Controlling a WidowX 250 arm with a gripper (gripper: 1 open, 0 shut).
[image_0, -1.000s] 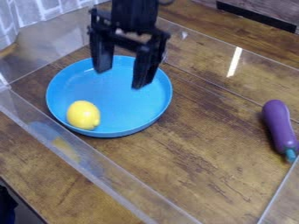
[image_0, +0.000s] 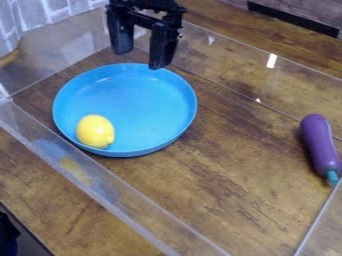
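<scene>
The gripper (image_0: 142, 52) is at the top of the camera view, over the far rim of a blue plate (image_0: 154, 110), its two dark fingers apart with nothing visible between them. A yellow lemon-like object (image_0: 96, 130) lies in the left front part of the plate. A purple eggplant-like object (image_0: 319, 145) with a teal tip lies on the table at the far right.
The wooden table (image_0: 227, 190) is otherwise clear to the right of the plate and in front of it. Transparent walls run along the left and right edges, with a clear strip along the lower left.
The gripper has moved up and back, away from the plate's middle. The lemon-like object, plate and purple object look unmoved.
</scene>
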